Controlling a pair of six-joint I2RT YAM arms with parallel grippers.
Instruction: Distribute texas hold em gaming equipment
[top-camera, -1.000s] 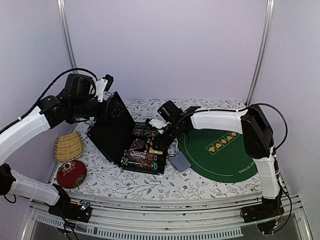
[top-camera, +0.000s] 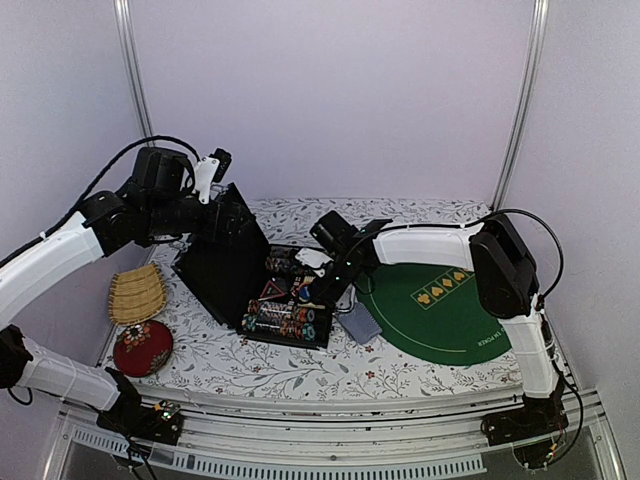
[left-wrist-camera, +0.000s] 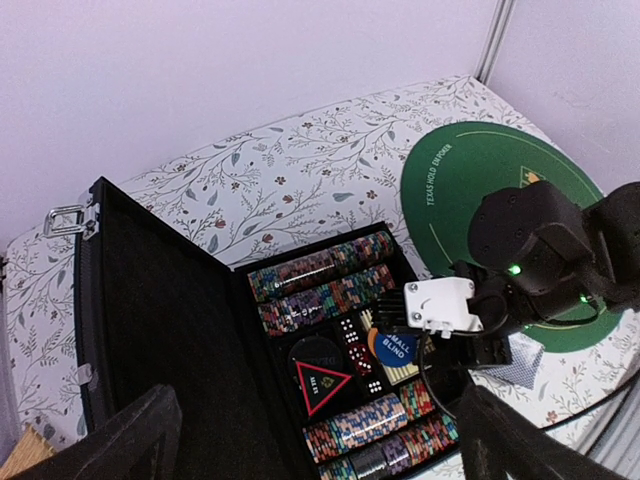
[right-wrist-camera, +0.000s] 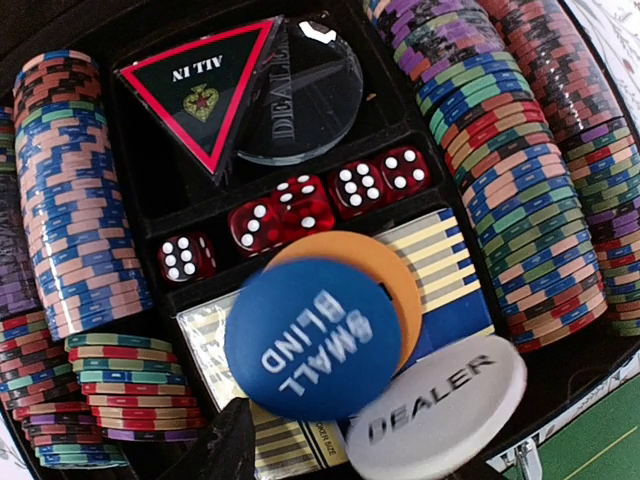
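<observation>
My right gripper (top-camera: 318, 290) is low over the open black poker case (left-wrist-camera: 250, 330). In the right wrist view its fingertips reach up at the bottom edge, by a white DEALER button (right-wrist-camera: 440, 405) and a blue SMALL BLIND button (right-wrist-camera: 310, 340) on an orange one; whether it grips any is unclear. Beneath are card decks (right-wrist-camera: 450, 270); beside them red dice (right-wrist-camera: 360, 185), an ALL IN triangle (right-wrist-camera: 195, 95) and chip rows (right-wrist-camera: 80, 190). My left gripper (top-camera: 225, 210) hangs open above the case lid, holding nothing.
The green poker mat (top-camera: 440, 320) lies right of the case, a grey-blue pack (top-camera: 360, 325) between them. A woven basket (top-camera: 137, 295) and red round cushion (top-camera: 142, 350) are at left. The front strip of table is clear.
My right gripper and arm have shifted slightly down over the button compartment. The left arm has not moved.
</observation>
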